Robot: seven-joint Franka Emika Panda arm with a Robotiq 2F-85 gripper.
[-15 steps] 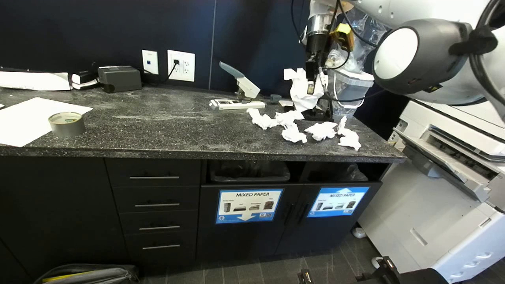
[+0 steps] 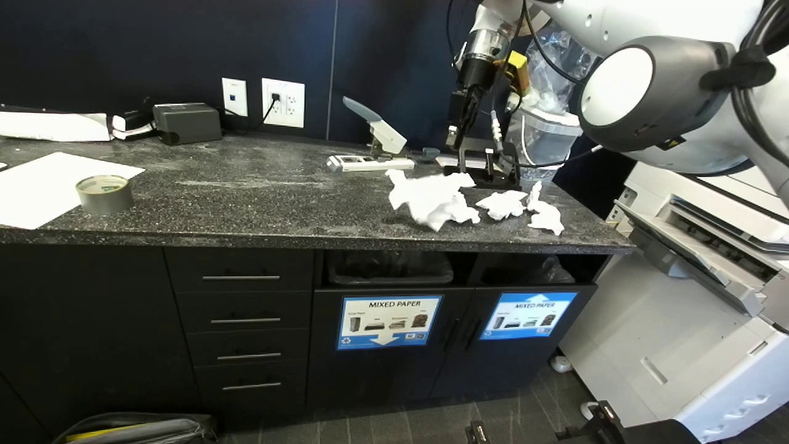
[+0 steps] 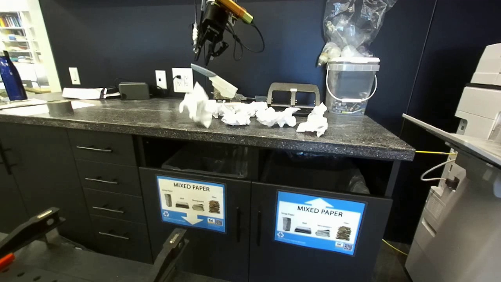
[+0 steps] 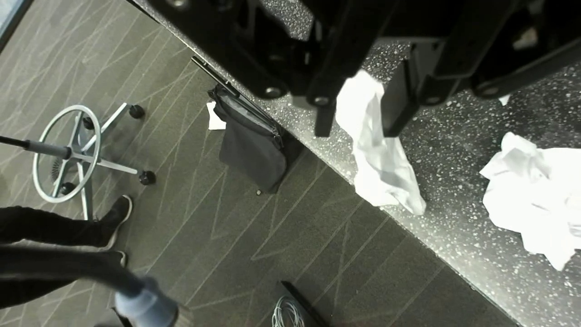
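My gripper hangs above the counter with its fingers apart and nothing held between them. Below it, clear of the fingertips, is a crumpled white paper, blurred and tilted near the counter's front edge. From the wrist camera this paper shows beyond the gap between the fingers; whether it touches the counter I cannot tell. More crumpled white papers lie to the right, including one and another at the end of the row. In exterior view 1 the blurred paper partly hides others.
Behind the papers stand a stapler, a black hole punch and a clear bucket. A tape roll sits at the left by a flat sheet. Open bin slots lie under the counter's front edge.
A second ago the gripper held the large white paper up by the bucket. That paper is now lower and further left, out of the fingers; the gripper has shifted slightly left.
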